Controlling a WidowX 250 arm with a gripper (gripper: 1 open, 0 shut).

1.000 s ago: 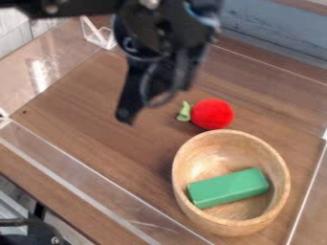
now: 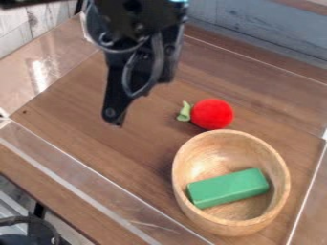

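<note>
My dark gripper [image 2: 128,100] hangs in the upper middle of the camera view, pointing down over the wooden table, left of a red round fruit or vegetable [image 2: 212,114] with a small green stem. It looks shut, with nothing seen between its fingers. A wooden bowl [image 2: 196,212] sits at the lower right, holding a green rectangular block [image 2: 228,187].
Clear low edging [image 2: 76,170] runs along the table's near-left side. A pale wall [image 2: 255,24] is at the back. The tabletop [image 2: 90,124] left of and below the gripper is clear.
Over the last second my gripper has moved slightly up and left in the view, away from the red object. The bowl, block and red object are unmoved.
</note>
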